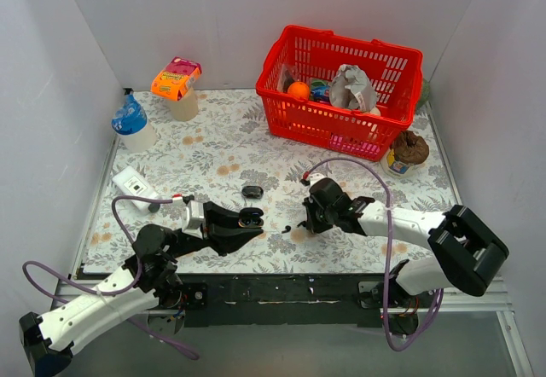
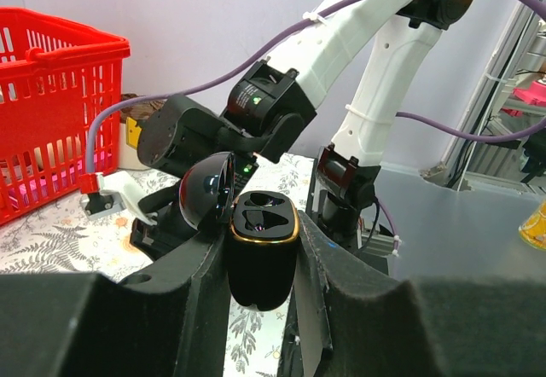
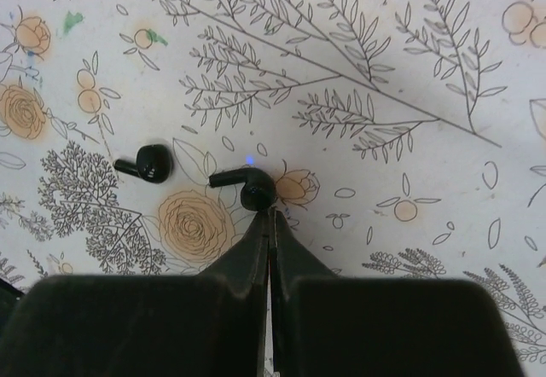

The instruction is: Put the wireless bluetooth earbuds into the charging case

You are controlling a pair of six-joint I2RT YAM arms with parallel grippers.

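Held upright in my left gripper is the black charging case [image 2: 263,253]; its rounded lid [image 2: 203,191] stands open and the earbud slots show. My right gripper is shut with nothing between its fingers, pointing down at the table. One black earbud [image 3: 258,191] lies on the cloth at the fingertips, outside them, its head against or just beyond the tips and its stem pointing left. The other earbud [image 3: 154,164] lies apart to the left. From above, this second earbud [image 1: 287,229] shows between the two arms.
A small dark object [image 1: 252,192] lies on the patterned cloth behind the left gripper. The red basket [image 1: 341,125] stands at the back, with a brown-topped tub [image 1: 405,153] beside it. Cups and a white box [image 1: 135,186] are on the left. The middle of the cloth is mostly clear.
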